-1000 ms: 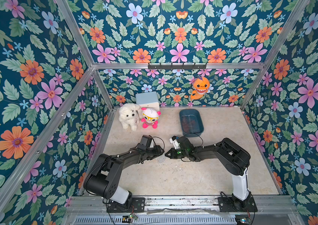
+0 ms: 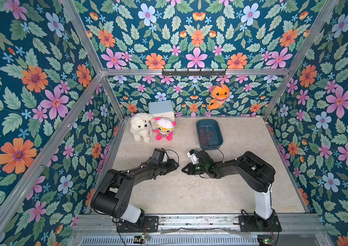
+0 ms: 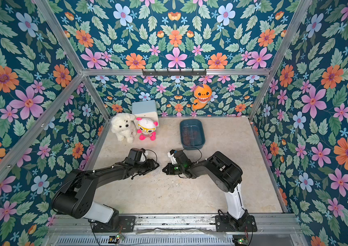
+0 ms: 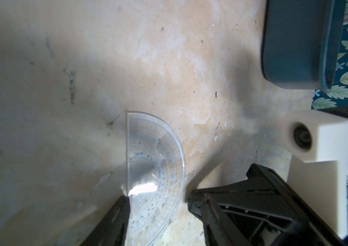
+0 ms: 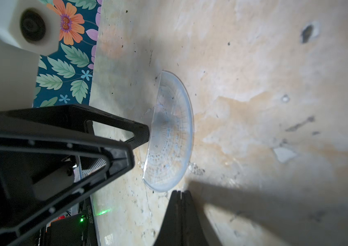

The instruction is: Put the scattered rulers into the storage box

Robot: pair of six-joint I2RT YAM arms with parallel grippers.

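Observation:
A clear semicircular protractor (image 4: pixel 153 155) (image 5: pixel 170 123) lies flat on the table between the two grippers. My left gripper (image 2: pixel 174 166) is part open over it, one finger at its straight edge, the other beyond the curve. My right gripper (image 2: pixel 184 169) is shut, nothing visible between its fingers, close beside the protractor. A dark teal storage box (image 2: pixel 209 133) (image 3: pixel 192 134) stands behind the right gripper, with some see-through or reddish content on its floor, too small to tell.
A white plush dog (image 2: pixel 141 127), a pink-and-white doll (image 2: pixel 164 130) and a pale blue-lidded box (image 2: pixel 160 106) stand at back left. An orange shark toy (image 2: pixel 220 94) is at the back wall. The table's right side and front middle are clear.
Both grippers have shifted very slightly. The protractor, faintly visible between them earlier in the top left view, is harder to see there now.

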